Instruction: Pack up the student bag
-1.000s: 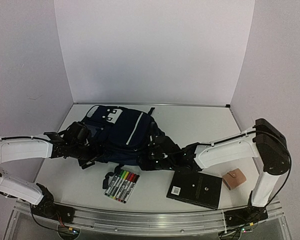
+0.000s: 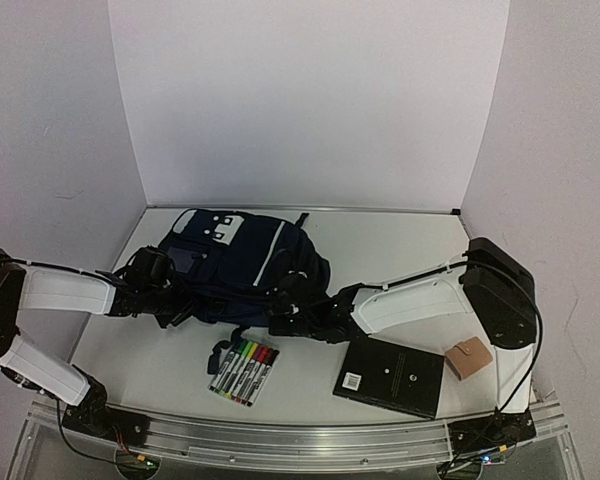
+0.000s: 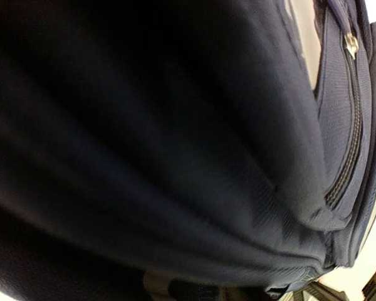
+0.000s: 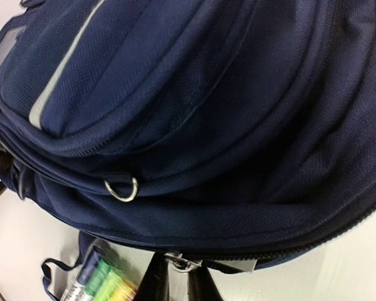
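Note:
A navy backpack lies on its back at the left rear of the table. At the near right of its edge, my right gripper is shut on a metal zipper pull, which shows between the fingertips. My left gripper is against the bag's near left side; dark cloth fills its wrist view, and its fingers do not show clearly. A clear pack of colored markers lies in front of the bag. Further right are a black book and a small tan wallet.
A dark strap from the bag reaches beside the markers. My right forearm spans above the table behind the book. Bare table shows at the rear right, and the front left is clear.
My right gripper has shifted left along the bag's near edge, and its forearm followed. The left arm has moved slightly. Markers, book and wallet have stayed put.

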